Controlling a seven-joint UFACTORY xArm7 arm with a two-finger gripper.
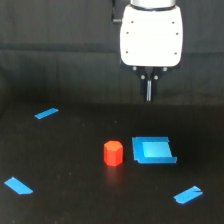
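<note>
A red block [113, 153], six-sided in outline, rests on the dark table left of centre. To its right lies a square [155, 150] of light blue with a darker blue taped border. My gripper [149, 97] hangs pointing down at the top of the view, under the white arm link [151, 37], well apart from the block. The fingers are small and dark against the backdrop, and they are shut.
Strips of blue tape mark the table at the back left [46, 113], front left [18, 186] and front right [188, 195]. Bare black table surrounds the block and the square. A dark curtain [60, 60] hangs behind.
</note>
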